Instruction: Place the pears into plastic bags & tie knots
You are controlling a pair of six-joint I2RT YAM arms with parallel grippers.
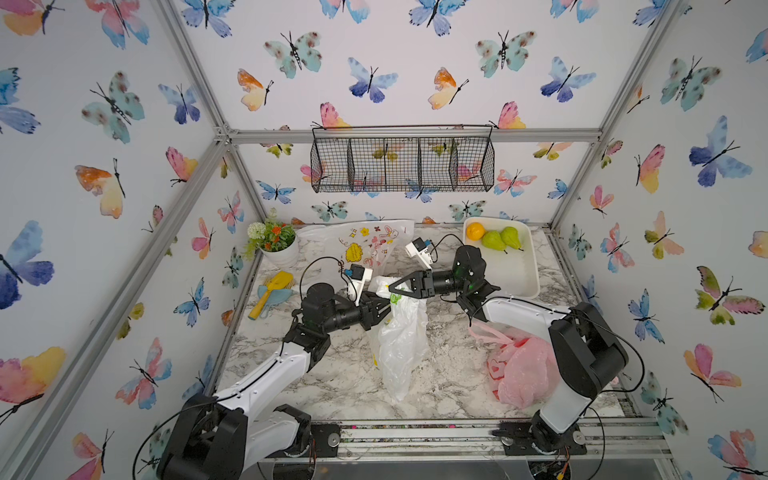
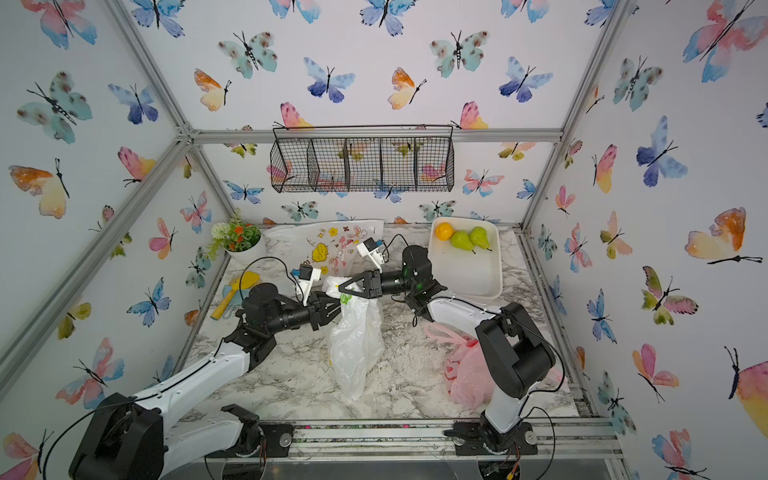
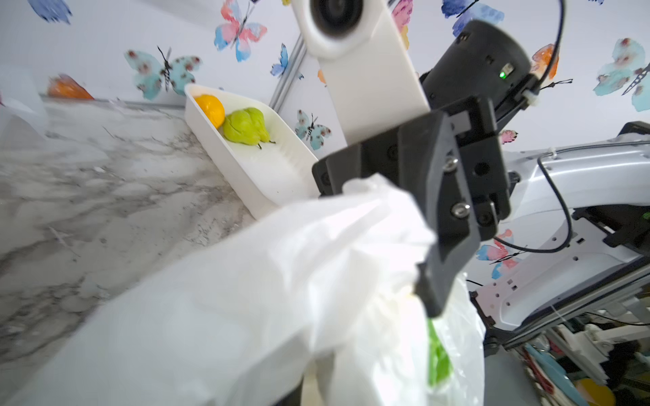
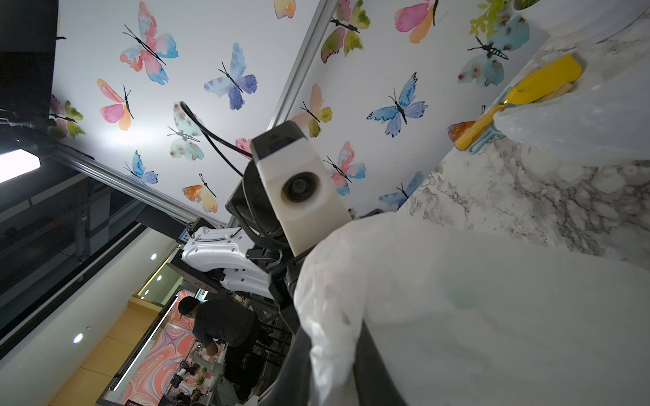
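Note:
A white plastic bag (image 1: 402,352) with green and yellow print hangs between my two grippers above the middle of the table; its contents are hidden. My right gripper (image 1: 393,289) has its fingers spread at the bag's top, and white plastic passes between them in the right wrist view. Lower and to the left, my left gripper (image 1: 379,310) is against the bag's side. Bunched plastic covers its fingers in the left wrist view, so its hold cannot be judged. Two green pears (image 1: 493,241) (image 1: 510,237) lie in the white tray (image 1: 524,281) at the back right.
An orange (image 1: 475,231) shares the tray. A pink bag (image 1: 524,369) lies at the front right, near the right arm. At the left are a yellow brush (image 1: 272,293) and a flowerpot (image 1: 281,254); a printed bag (image 1: 352,241) lies flat at the back.

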